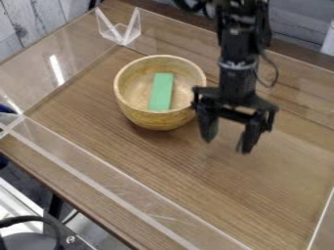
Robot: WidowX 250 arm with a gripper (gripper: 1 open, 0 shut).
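The black gripper (232, 115) hangs at the right of centre, blurred, its dark fingers spread low over bare wooden table. It stands to the right of a round yellowish bowl (135, 103), which holds a green block (162, 92). Nothing clear shows between the fingers.
A small clear plastic container (120, 26) stands at the top left. A dark object with cables (26, 234) is at the lower left corner. The wooden table (156, 186) is free across the front and right.
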